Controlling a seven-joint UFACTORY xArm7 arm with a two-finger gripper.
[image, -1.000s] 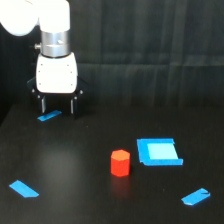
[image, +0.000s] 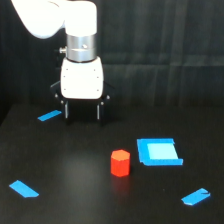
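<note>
Hanging over the back left of the dark table is my gripper (image: 82, 110), pointing down from the white arm (image: 82, 79). Its two dark fingers stand apart, and the gap between them looks empty. A red block (image: 120, 163) with a hexagonal top rests at the middle front, well away from the fingers. To its right lies a pale square (image: 162, 151) bordered by blue tape (image: 143, 157).
Blue tape strips lie on the table at the back left (image: 49, 115), front left (image: 24, 189) and front right (image: 196, 197). A dark curtain (image: 150, 50) closes off the back. Most of the table between is clear.
My arm and gripper have moved to the right, away from the back left tape strip. The red block and the square have stayed in place.
</note>
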